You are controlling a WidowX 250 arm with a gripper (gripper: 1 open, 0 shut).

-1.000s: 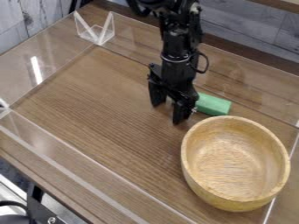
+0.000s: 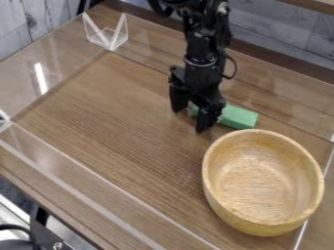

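Note:
My black gripper (image 2: 193, 108) hangs down from the top middle onto the wooden table, open, its fingers low at the left end of a green block (image 2: 237, 116). The block lies flat, partly hidden behind the gripper; whether the fingers touch it cannot be told.
A wooden bowl (image 2: 260, 215) sits at the lower right, close to the block. A clear plastic object (image 2: 108, 29) stands at the upper left. The table's left and middle are clear, with a wall along the back right.
The gripper has shifted slightly right and up in the view. The green block looks nearly unchanged.

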